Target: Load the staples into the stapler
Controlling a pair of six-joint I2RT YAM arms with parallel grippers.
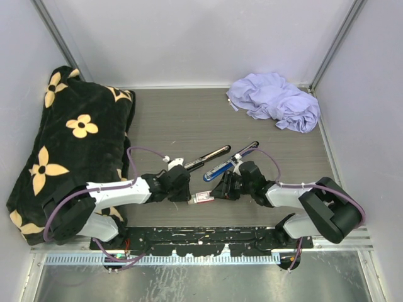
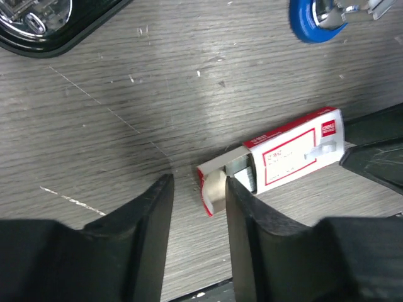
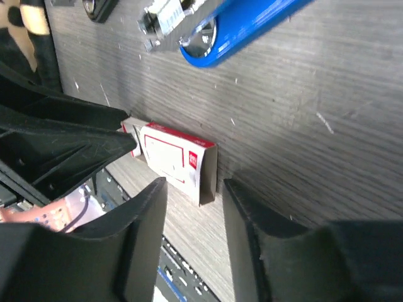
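A white-and-red staples box (image 2: 291, 151) lies on the table between the grippers, its inner tray (image 2: 217, 189) pushed partly out at the left end with a strip of staples showing. My left gripper stands open at that end, one finger at the tray. My right gripper is open at the box's other end, fingers either side of it or just short of it. Behind them lie a blue stapler (image 1: 217, 170) and a black stapler (image 1: 204, 157).
A dark flowered cushion (image 1: 75, 145) fills the left side. A lilac cloth (image 1: 277, 104) lies at the back right. The middle-back of the table is clear.
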